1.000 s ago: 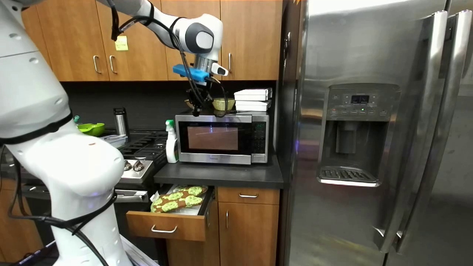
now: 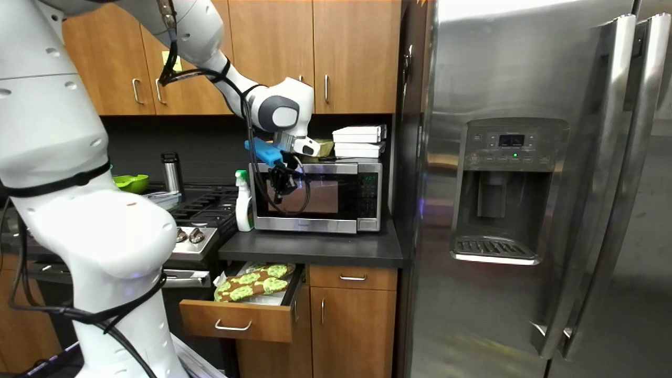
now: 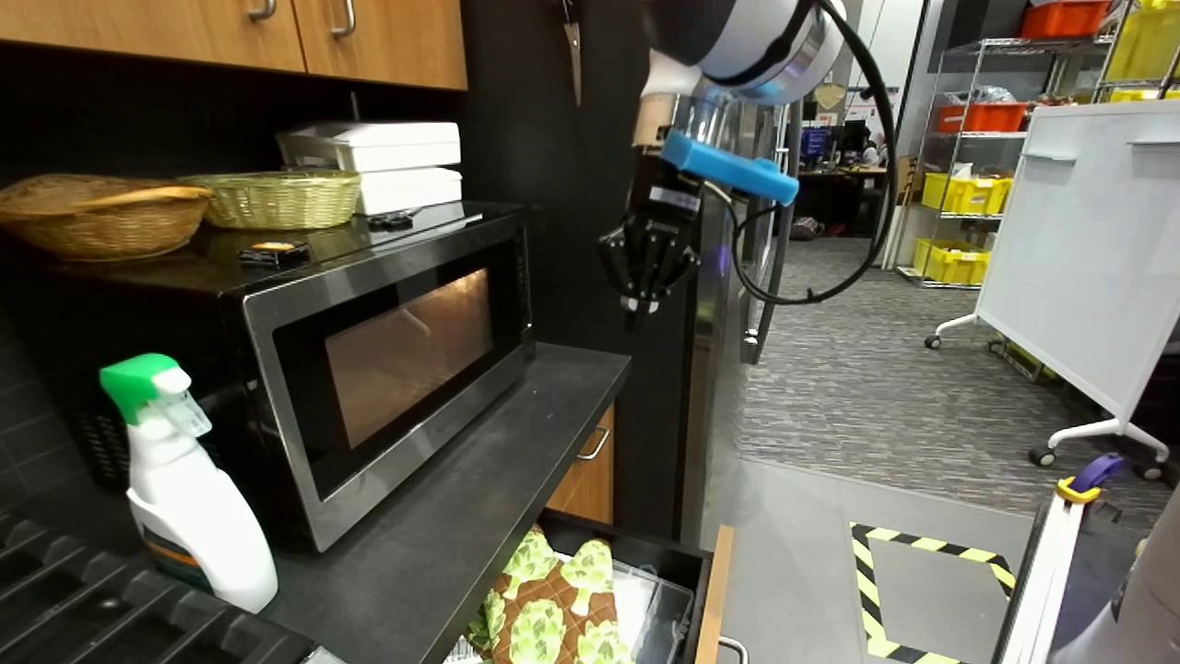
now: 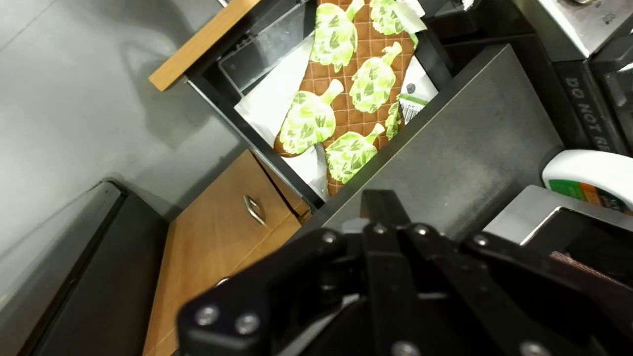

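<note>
My gripper [image 3: 639, 304] hangs in the air in front of the microwave [image 2: 302, 197], pointing down, its fingers together and nothing showing between them. In the wrist view the dark fingertips [image 4: 380, 204] lie over the counter's edge. Below stands an open drawer [image 2: 236, 320]. A brown quilted oven mitt [image 4: 341, 112] with green artichokes lies in it, over white packets and a clear plastic container [image 4: 264, 50]. Clear air separates the gripper from the drawer and the mitt.
A white spray bottle [image 3: 199, 498] with a green head stands left of the microwave, beside the stove. Baskets [image 3: 105, 216] and white boxes [image 3: 404, 166] sit on top of the microwave. The counter [image 2: 315, 248] before the microwave is bare. The fridge [image 2: 504, 302] is at the right.
My gripper has come down, from around the microwave's top edge to in front of its door. The drawer and the mitt look the same.
</note>
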